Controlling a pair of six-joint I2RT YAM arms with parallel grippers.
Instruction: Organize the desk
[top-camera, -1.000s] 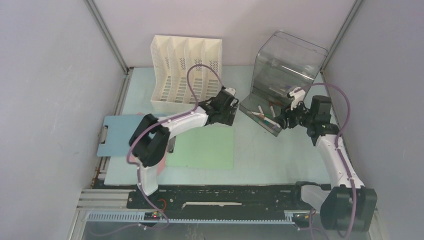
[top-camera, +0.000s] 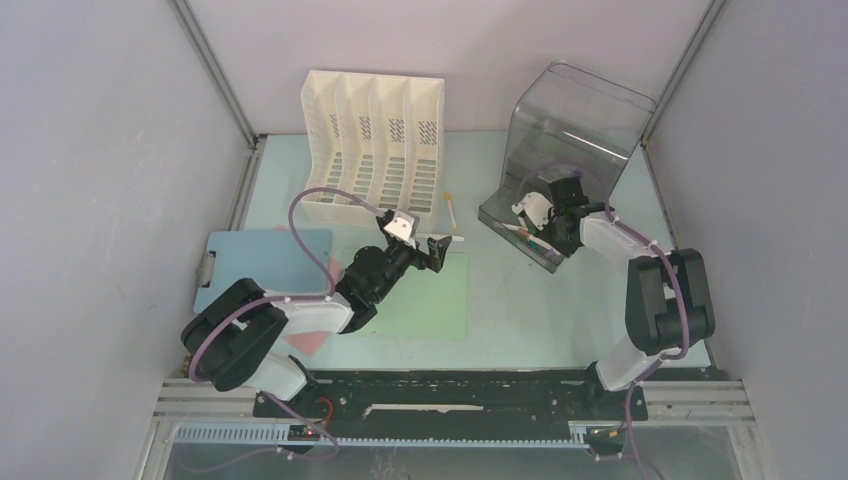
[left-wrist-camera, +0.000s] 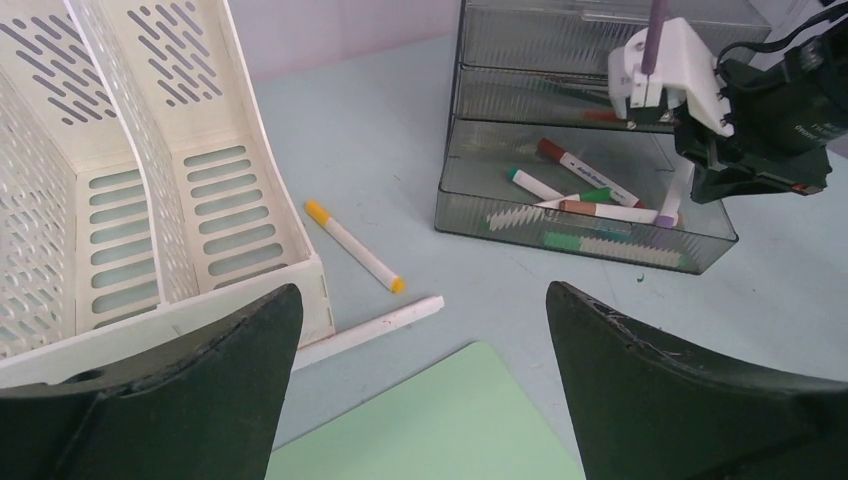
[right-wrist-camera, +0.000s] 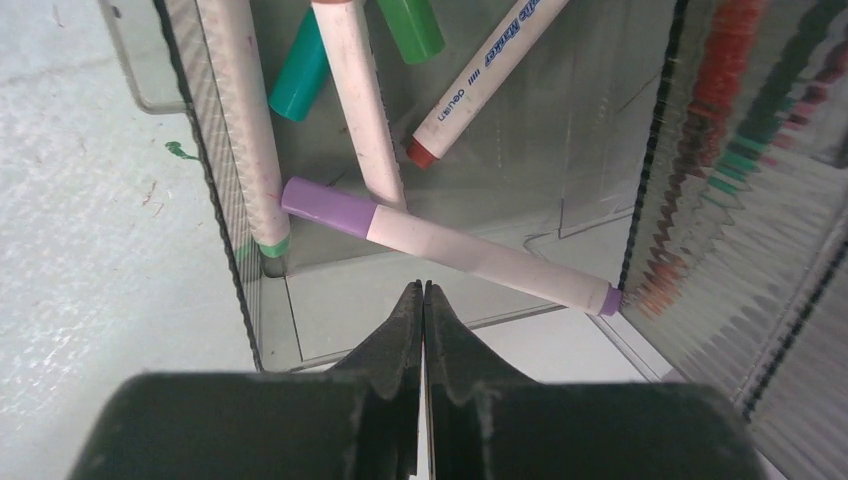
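Several markers, among them a purple-capped marker (right-wrist-camera: 450, 245) and a red-ended marker (right-wrist-camera: 485, 85), lie in the open bottom tray of a clear organizer (left-wrist-camera: 590, 240). Above that tray's near right end is my right gripper, fingertips pressed together, nothing visible between them. My left gripper stands wide open and empty over the desk. Beyond its fingers lie a yellow-capped marker (left-wrist-camera: 352, 245) and a white marker (left-wrist-camera: 370, 328), both loose on the desktop, the white one partly hidden by the left finger.
A cream slotted file rack (top-camera: 375, 150) stands at the back left, its slots empty. A green sheet (top-camera: 425, 300) lies front centre. On the left, a blue clipboard (top-camera: 265, 265) overlaps pink paper (top-camera: 307, 342). Bare desk lies right of the green sheet.
My left arm has drawn back leftward and toward the front, uncovering the desk by the tray's left. My right gripper has moved left, over the tray.
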